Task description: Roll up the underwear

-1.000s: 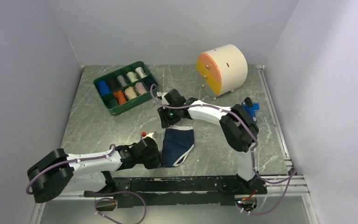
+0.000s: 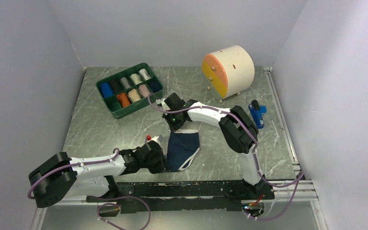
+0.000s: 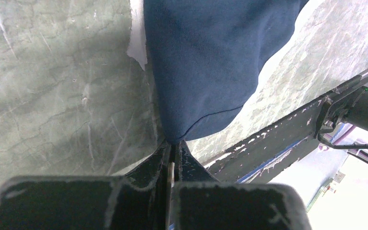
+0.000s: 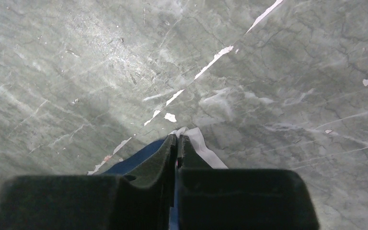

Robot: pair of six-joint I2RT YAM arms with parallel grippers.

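Note:
The navy underwear (image 2: pixel 183 146) with white trim lies folded flat on the table. Its white waistband (image 2: pixel 186 131) faces the back. My left gripper is shut on the narrow front-left corner of the navy cloth (image 3: pixel 206 57). At the back-left corner my right gripper is shut, its fingertips closed on the end of the white band (image 4: pixel 202 146), which bunches up at the tips. Most of the underwear is hidden below the fingers in the right wrist view.
A green divided box (image 2: pixel 124 113) of rolled cloths stands at the back left. At the back right is a round cabinet (image 2: pixel 238 67), with a blue object (image 2: pixel 256 116) in front of it. The table right of the underwear is clear.
My right gripper, open at the waistband's left end a second ago, has shifted slightly right and forward and shut there. The left gripper and the underwear have hardly moved.

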